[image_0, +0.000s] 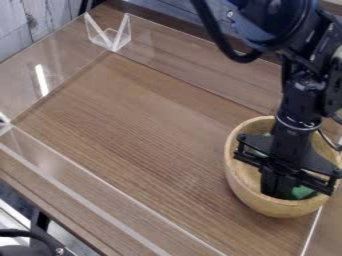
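A wooden bowl (249, 190) sits at the right of the table. My black gripper (274, 170) reaches down into it from the upper right, its body covering much of the bowl's inside. A green object (302, 190) shows at the bowl's right, partly hidden behind the gripper. Whether anything is between the fingers cannot be made out.
The wooden table (127, 130) is bare across the middle and left. Clear plastic pieces stand at the upper left and left edge. Black cables lie at the bottom left corner.
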